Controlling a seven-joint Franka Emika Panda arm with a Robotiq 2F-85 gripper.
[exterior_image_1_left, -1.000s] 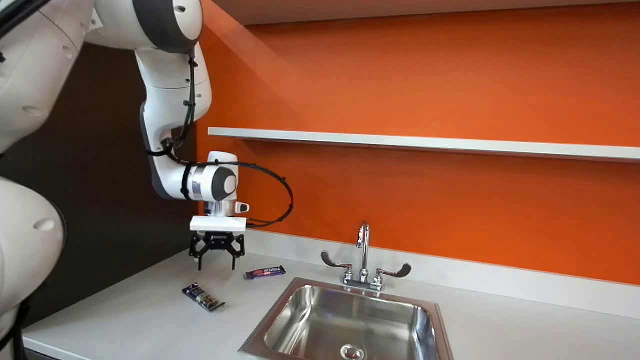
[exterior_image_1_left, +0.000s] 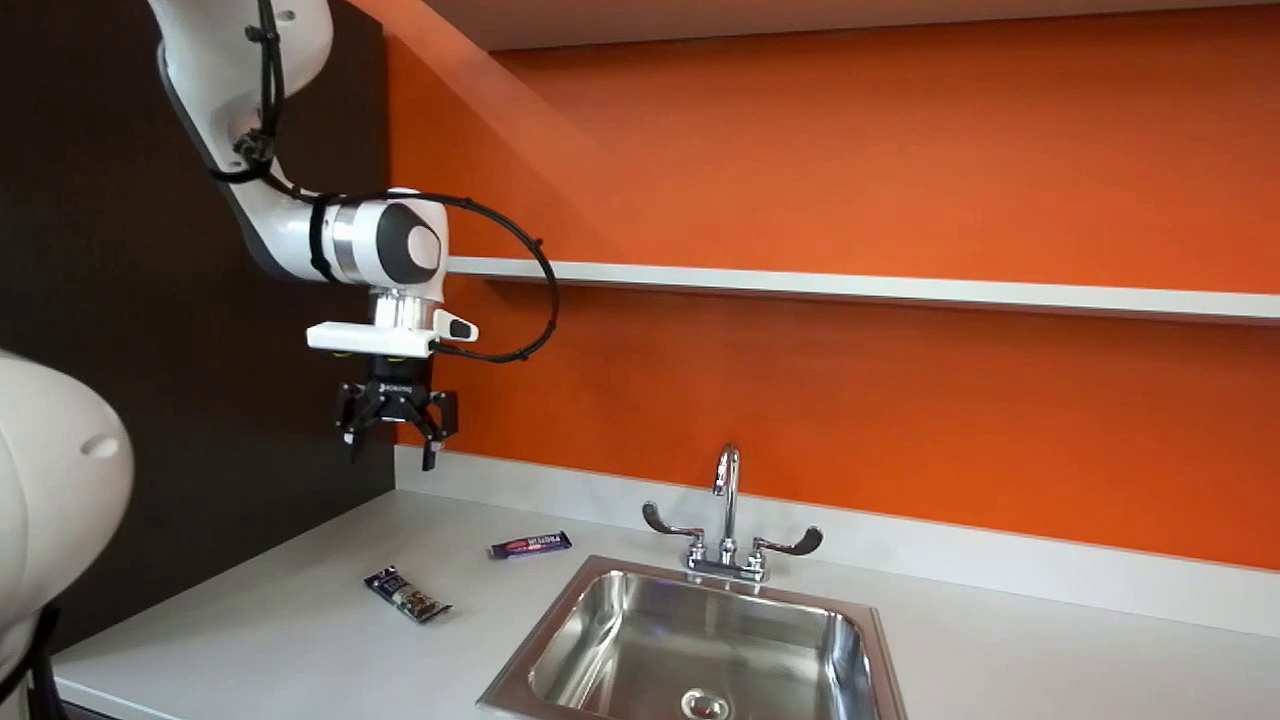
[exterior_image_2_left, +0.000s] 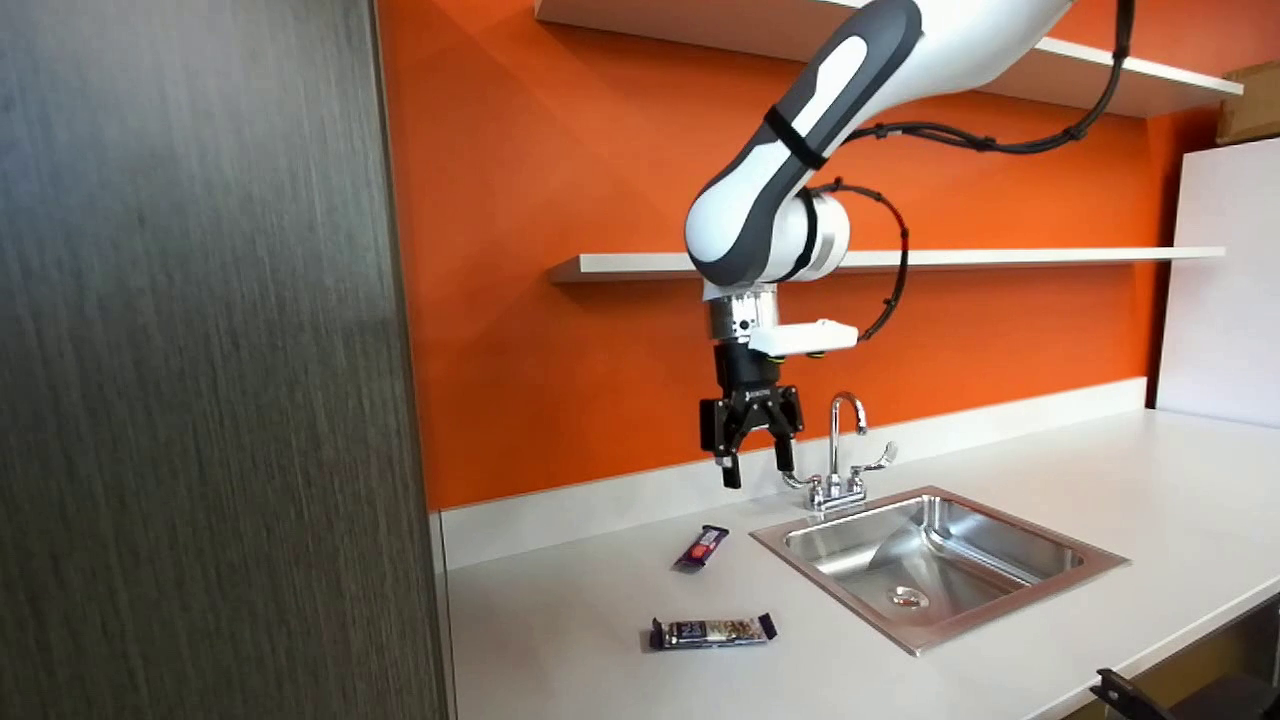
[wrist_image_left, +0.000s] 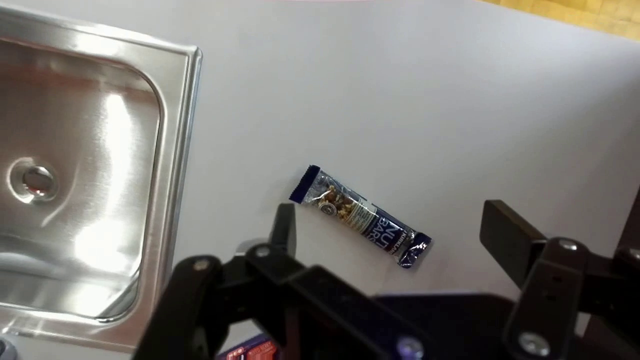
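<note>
My gripper (exterior_image_1_left: 391, 458) hangs high above the counter at the back left, its fingers open with nothing between them. In the wrist view its fingertips (wrist_image_left: 284, 228) stand wide apart. Below lies a dark blue nut bar (wrist_image_left: 360, 217), flat on the counter and seen between the fingers from above. A purple protein bar (exterior_image_1_left: 530, 545) rests farther back, near the sink's back left corner. In the wrist view only a corner of that protein bar (wrist_image_left: 258, 350) shows, the rest hidden behind the gripper. Both bars lie apart from each other and from the gripper.
A steel sink (exterior_image_2_left: 828, 612) is set into the counter (exterior_image_2_left: 552, 648), with a chrome faucet (exterior_image_1_left: 728, 510) behind it. A white shelf (exterior_image_1_left: 840, 283) runs along the orange wall. A dark panel (exterior_image_2_left: 204, 360) closes off the left side. Counter around the bars is clear.
My arm has risen well above the counter and shifted somewhat left in exterior view 1. The gripper is open in both frames. Both bars lie where they were.
</note>
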